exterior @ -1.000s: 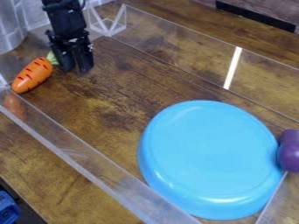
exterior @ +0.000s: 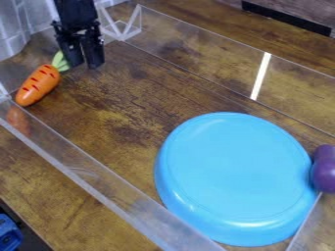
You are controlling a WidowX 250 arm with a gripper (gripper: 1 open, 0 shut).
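Observation:
A black gripper [exterior: 81, 44] hangs low at the top left, just behind an orange toy carrot [exterior: 38, 86] with a green top [exterior: 59, 61]. Its fingers are dark and small, so whether they are open or shut is unclear. The carrot lies on the wooden floor of a clear-walled enclosure, along its left side.
A large blue plate [exterior: 233, 176] fills the lower right. A purple object [exterior: 326, 169] sits at the right edge, and a blue item [exterior: 7, 233] at the bottom left. Clear walls border the area. The middle of the wood surface is free.
The gripper has risen slightly from beside the carrot's green top, which now shows more clearly. The carrot has barely moved.

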